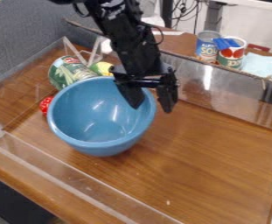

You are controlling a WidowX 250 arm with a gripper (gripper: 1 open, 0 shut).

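My black gripper [148, 94] hangs over the right rim of a large blue bowl [94, 124], its fingers open and pointing down. The bowl looks empty and stands upright at the left of the wooden floor inside a clear-walled enclosure. Behind it on the left a green-and-white can [68, 72] lies tilted, and a red object [45, 104] is partly hidden by the bowl. A yellow item [101, 67] shows behind the arm.
The wooden surface [202, 166] right of and in front of the bowl is clear. Beyond the back wall stand two cans [207, 47] [229, 55] beside a pale blue cloth [263, 66].
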